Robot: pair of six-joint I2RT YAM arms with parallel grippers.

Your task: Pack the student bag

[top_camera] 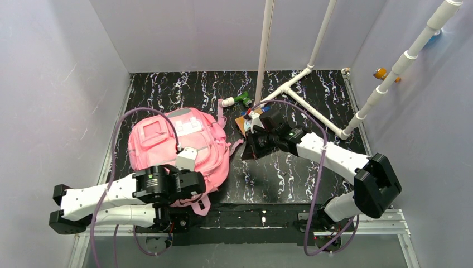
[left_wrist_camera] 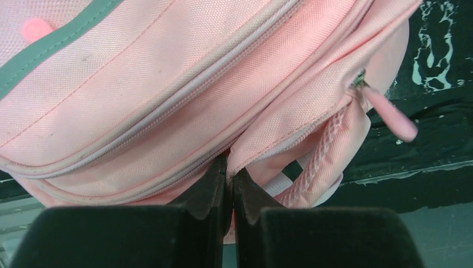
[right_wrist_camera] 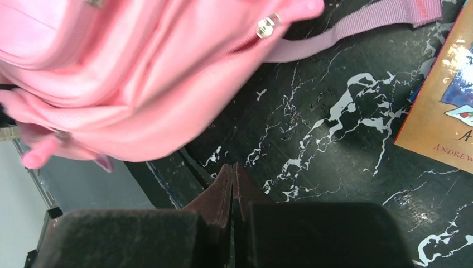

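Observation:
The pink backpack [top_camera: 175, 139] lies on the left of the black marble table, its front facing up. My left gripper is shut on a fold of pink fabric beside a zipper [left_wrist_camera: 184, 167]. My right gripper is shut, with nothing visible between its fingertips, over bare table right of the bag. A tan book [right_wrist_camera: 432, 111] lies partly hidden under the right arm in the top view and at the right of the right wrist view. A strap [right_wrist_camera: 357, 25] extends from the bag.
White pipes [top_camera: 312, 111] form a frame on the back right of the table. A green-and-white fitting [top_camera: 242, 97] lies at the back middle. Bare marble shows at front centre and right. Grey walls surround the table.

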